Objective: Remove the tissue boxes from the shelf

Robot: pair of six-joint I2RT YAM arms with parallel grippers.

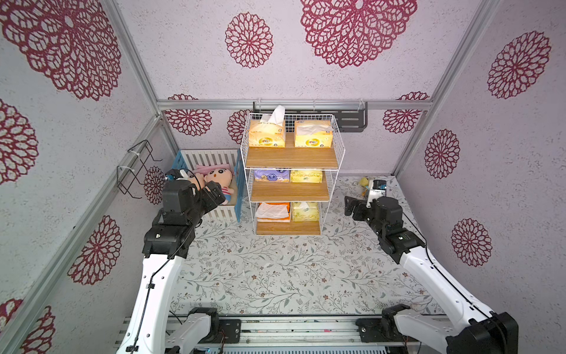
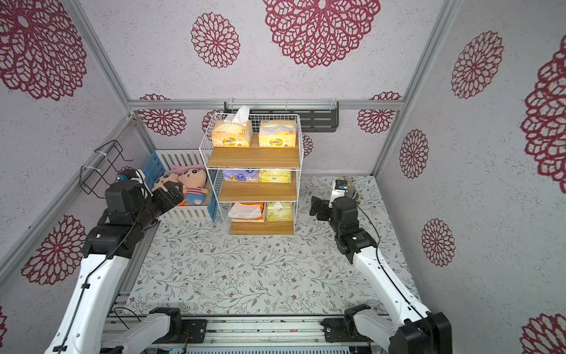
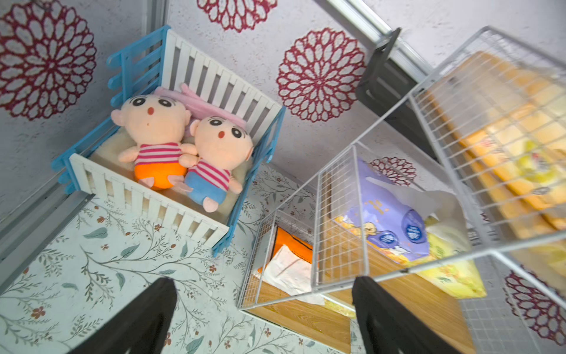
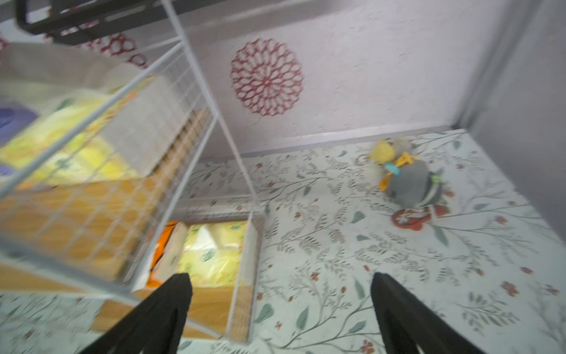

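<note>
Three wooden tiers make up the white wire shelf (image 1: 287, 190), and each bears two tissue packs. Up top are an orange pack (image 1: 266, 135) with a tissue sticking out and a second orange pack (image 1: 313, 135). A purple pack (image 3: 386, 219) and a yellow pack (image 1: 306, 176) lie on the middle tier. At the bottom are an orange-and-white pack (image 1: 273, 211) and a pale yellow pack (image 4: 213, 253). Left of the shelf, my left gripper is open and empty. My right gripper, open with nothing between its fingers, stands off the shelf's right side.
A blue-and-white crib (image 3: 154, 209) with two dolls stands left of the shelf. A grey plush toy (image 4: 409, 183) lies on the floor at back right. The patterned floor (image 1: 283, 271) before the shelf is clear. A black rack (image 1: 353, 121) hangs behind.
</note>
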